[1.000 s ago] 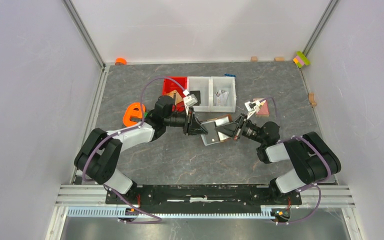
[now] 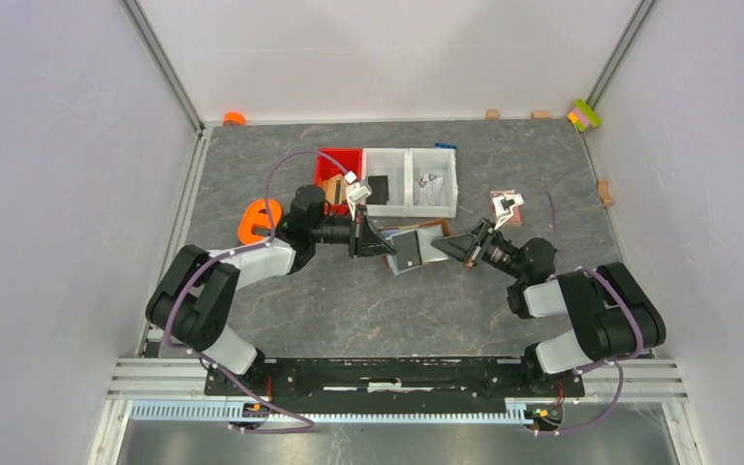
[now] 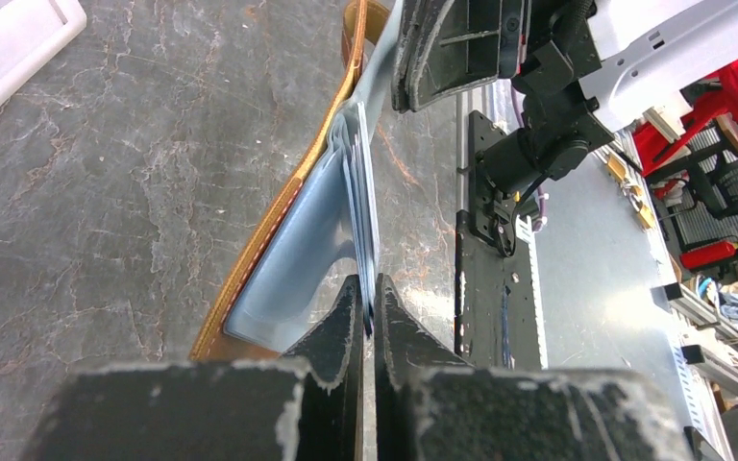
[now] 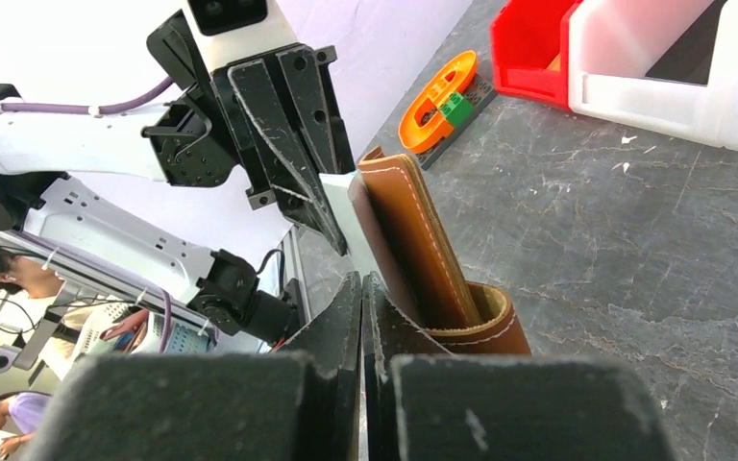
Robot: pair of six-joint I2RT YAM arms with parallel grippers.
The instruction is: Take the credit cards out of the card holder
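Note:
The brown leather card holder (image 4: pixel 428 250) stands opened out on the table between my two grippers. Its thin pale plastic leaves (image 3: pixel 357 206) run down into my left gripper, which is shut on them. A dark grey card (image 2: pixel 407 250) shows in the top view, with a paler panel (image 2: pixel 431 244) to its right. My right gripper is shut at the holder's edge, its tips in front of the pale leaf edge (image 4: pixel 370 235). Whether a thin leaf or card lies between them is hidden.
Behind the holder stand a white two-part tray (image 2: pixel 409 210) and a red bin (image 2: pixel 351 160). An orange tape dispenser (image 2: pixel 252 221) lies at left. A pinkish flat item (image 2: pixel 513 215) lies behind the right arm. The table's front is clear.
My right gripper has shifted to the right. My left gripper has drawn slightly left. The pale panel beside the dark card is now more exposed between them.

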